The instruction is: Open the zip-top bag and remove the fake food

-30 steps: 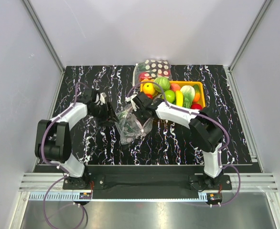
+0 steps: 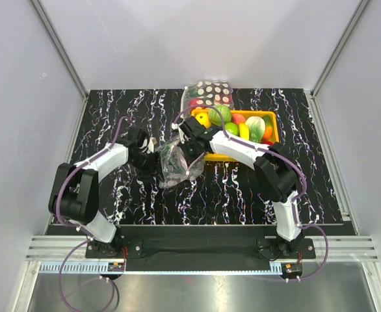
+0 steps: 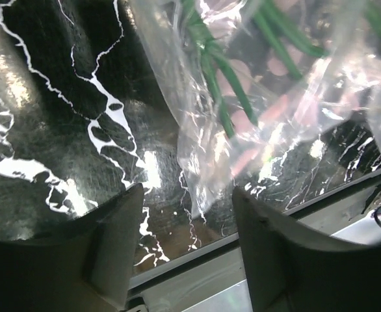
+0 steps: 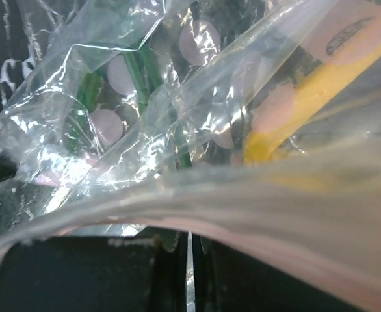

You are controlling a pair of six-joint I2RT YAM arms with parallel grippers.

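Note:
A clear zip top bag [image 2: 171,166] with pale dots lies left of the yellow bin. Green stalk-like pieces [image 3: 220,81] show through its film. My left gripper is part open over the bag's lower corner [image 3: 203,195], which reaches between the fingertips as seen in the left wrist view, without being gripped. On the other side, my right gripper is shut at the bag's upper edge; film [image 4: 197,205] rises over its fingertips, so the exact pinch is partly hidden.
A yellow bin [image 2: 216,157] full of fake fruit and vegetables stands under and behind the right arm. Behind it lies another dotted bag [image 2: 210,91]. The black marbled table [image 2: 242,201] is clear at the front.
The left gripper has moved right, to the bag's left side. The right gripper has shifted slightly up and left, and the bag's lower edge has shifted up with it.

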